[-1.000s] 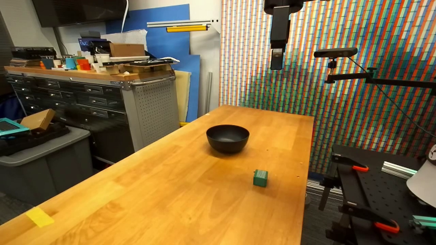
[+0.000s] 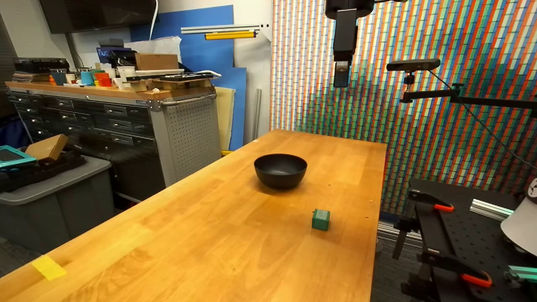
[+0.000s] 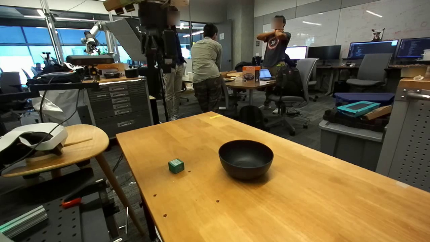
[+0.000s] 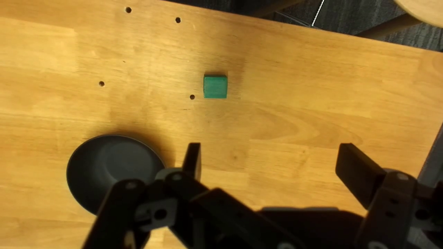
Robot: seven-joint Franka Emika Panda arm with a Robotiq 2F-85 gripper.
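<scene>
A small green cube point(image 2: 320, 219) rests on the wooden table, well apart from a black bowl point(image 2: 280, 171). The bowl stands upright, and no object shows inside it in the wrist view. My gripper is open, its two black fingers point(image 4: 358, 174) spread wide with only bare tabletop visible between them. High above the table, it hangs clear of both objects. From the wrist, the cube point(image 4: 215, 86) lies ahead of the fingertips and the bowl point(image 4: 114, 168) to the left, partly covered by the left finger. Exterior view 2 shows both the cube point(image 3: 176, 165) and the bowl point(image 3: 246, 159) unobstructed.
The wooden tabletop point(image 2: 211, 241) is mostly clear, with a strip of yellow tape point(image 2: 49, 267) near one edge. A black side cart point(image 2: 468, 236) with clamps stands beside the table. A camera on an arm point(image 2: 413, 65) juts in at the right.
The gripper has sunk very slightly in exterior view 1. The cube and bowl have stayed where they were.
</scene>
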